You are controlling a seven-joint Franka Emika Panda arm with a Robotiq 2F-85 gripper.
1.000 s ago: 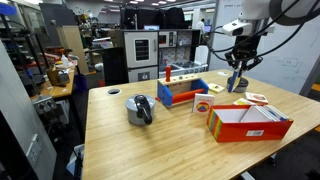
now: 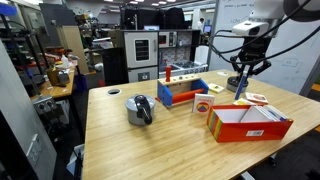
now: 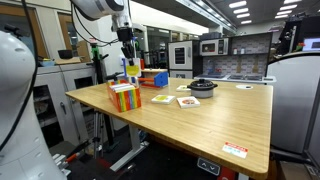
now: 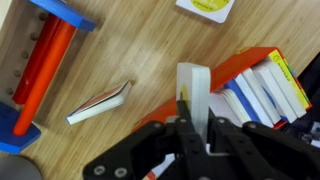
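My gripper [image 2: 246,71] is shut on a thin, book-like item [image 2: 241,87], which hangs upright and looks blue from this side. In exterior view 2 the same item [image 3: 132,70] shows a yellow face. Seen from the wrist, its pale edge [image 4: 194,88] points away from the fingers, over the near edge of a red box [image 2: 232,131]. Several thin books [image 4: 273,88] stand in that box, towards one end, and part of its inside is hidden behind the gripper in the wrist view. The held item is above the box, apart from it.
A small book [image 2: 203,104] stands on the table just beside the box. Behind it is a blue caddy [image 2: 181,98] with a red bar. A silver pot [image 2: 138,111] sits farther left, and flat cards [image 3: 188,102] lie near a dark pot [image 3: 202,89]. The table's left half is largely clear.
The gripper and the held item have shifted slightly right and lower in exterior view 1, nearer the red box. The item hangs straighter than before. Everything on the table stays put.
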